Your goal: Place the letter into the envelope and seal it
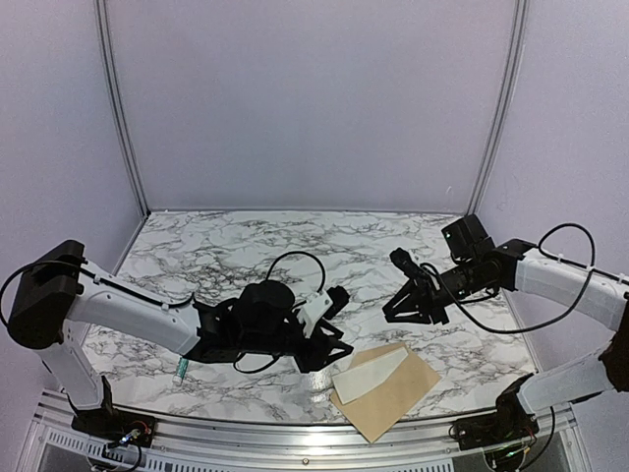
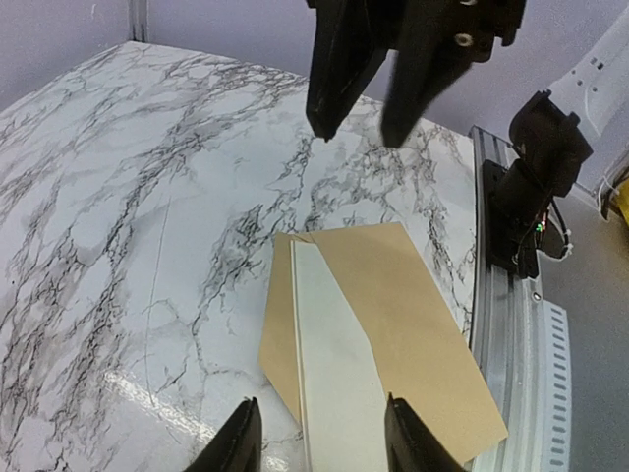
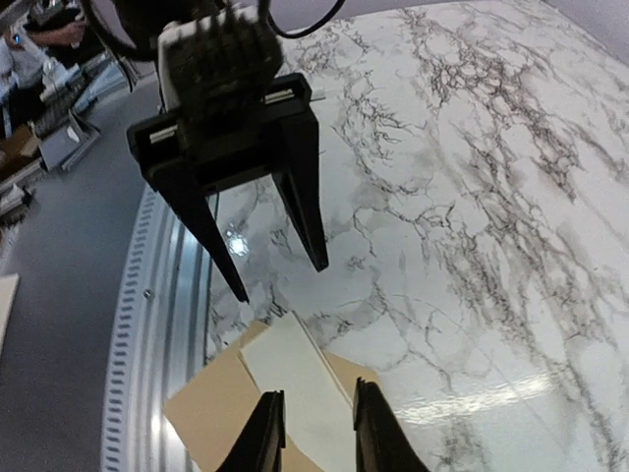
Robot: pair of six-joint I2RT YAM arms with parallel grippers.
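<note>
A tan envelope [image 1: 398, 398] lies on the marble table near the front edge, right of centre, with a white letter strip [image 2: 334, 344] across it. My left gripper [image 1: 329, 349] hovers at the envelope's back-left side; in the left wrist view its fingers [image 2: 241, 438] stand apart over the letter's end, with nothing seen held. My right gripper [image 1: 408, 313] is raised behind and above the envelope, open and empty. In the right wrist view the envelope [image 3: 206, 413] and letter [image 3: 295, 379] lie below its fingers [image 3: 265, 438].
A small teal tube [image 1: 182, 370] lies at the front left of the table [image 1: 226, 256]. The back half of the table is clear. The envelope's near corner juts out over the front metal rail [image 1: 246, 425].
</note>
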